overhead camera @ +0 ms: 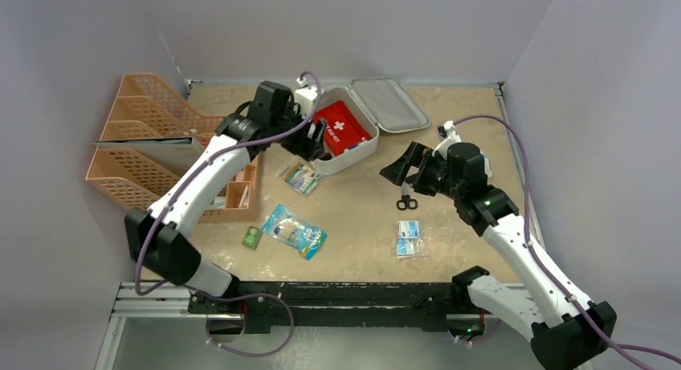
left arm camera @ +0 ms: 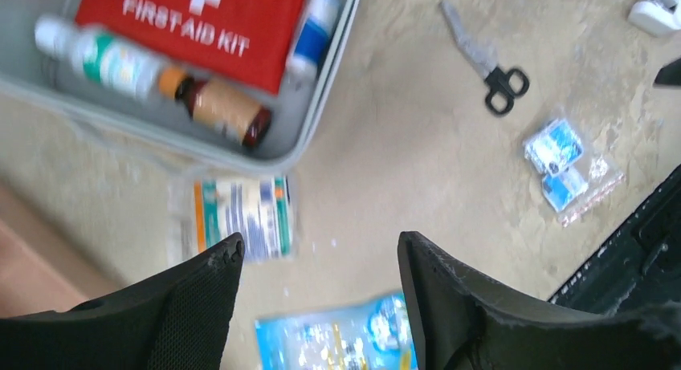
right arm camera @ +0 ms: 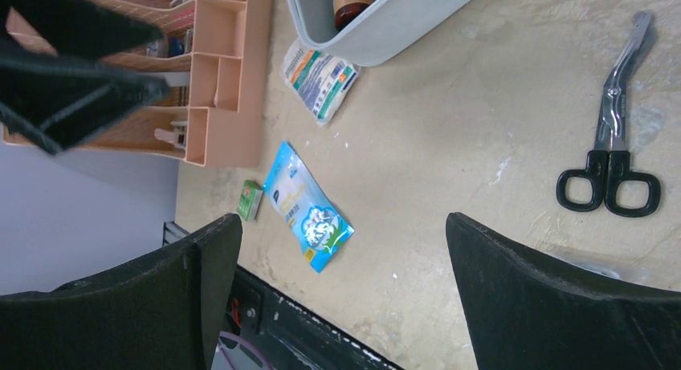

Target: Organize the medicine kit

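The grey medicine box (overhead camera: 353, 158) stands uncovered at the back, holding a red first aid pouch (left arm camera: 193, 25), a brown bottle (left arm camera: 222, 108) and white bottles. My left gripper (overhead camera: 315, 143) is above the box's left side, its fingers apart and empty in the left wrist view. A flat packet (left arm camera: 245, 213) lies in front of the box, and a blue pouch (overhead camera: 295, 231) farther forward. Over the right half, my right gripper (overhead camera: 393, 177) is open with nothing in it. Black-handled scissors (right arm camera: 609, 169) and a clear bag with blue-white packs (overhead camera: 409, 238) lie on the right.
A tan compartment organizer (overhead camera: 148, 173) fills the left side. The grey lid (overhead camera: 390, 105) lies beside the box at the back. A small green box (overhead camera: 251, 237) sits left of the blue pouch. The table's middle is otherwise bare.
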